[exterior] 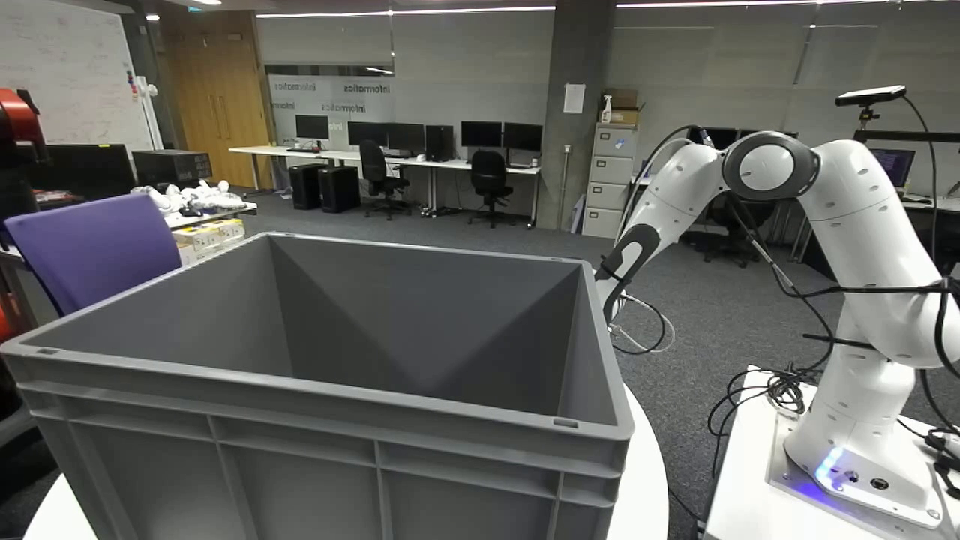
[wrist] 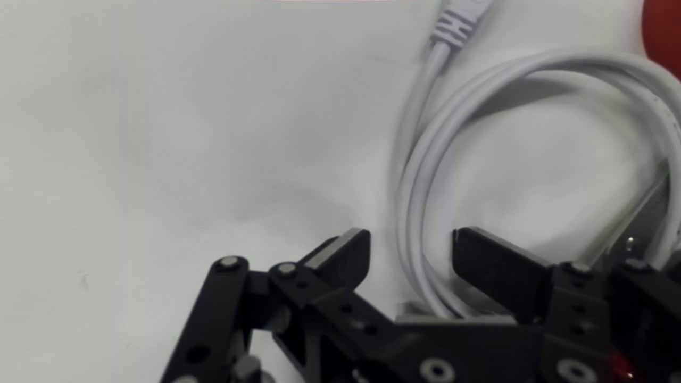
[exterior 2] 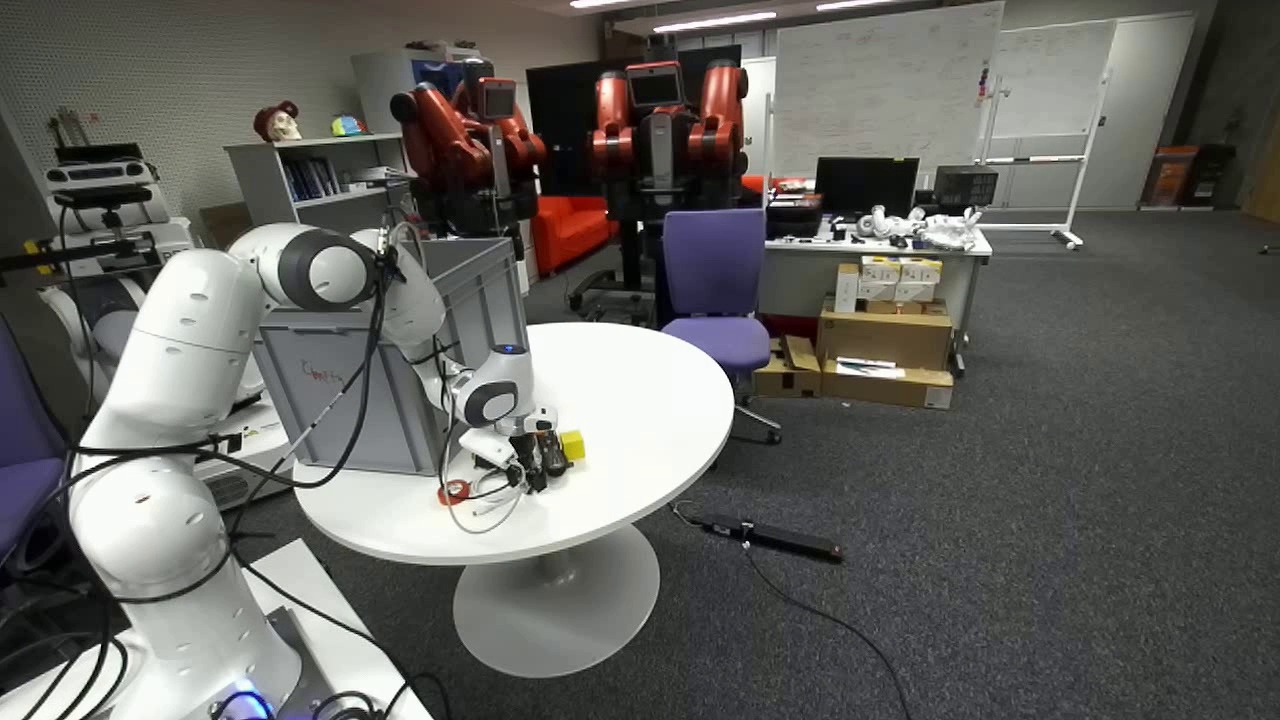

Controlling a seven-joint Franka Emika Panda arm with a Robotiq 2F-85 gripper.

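Observation:
A coiled white cable (wrist: 418, 191) lies on the white table, its plug end (wrist: 461, 22) pointing away at the top of the wrist view. My gripper is part open around the left strands of the coil, one finger (wrist: 348, 258) outside the loop and the other (wrist: 491, 268) over its inside. Clear gaps show between both fingers and the cable. In exterior view 2 the gripper (exterior 2: 536, 466) is low at the tabletop, its fingers hard to make out. Exterior view 1 hides it behind the grey crate.
The tall grey crate (exterior: 315, 376) stands on the round table (exterior 2: 636, 396) close beside the arm. A yellow block (exterior 2: 572, 445) and a red object (exterior 2: 453, 491) lie near the gripper. A metallic object (wrist: 635, 223) shows at the coil's right. The table's far side is clear.

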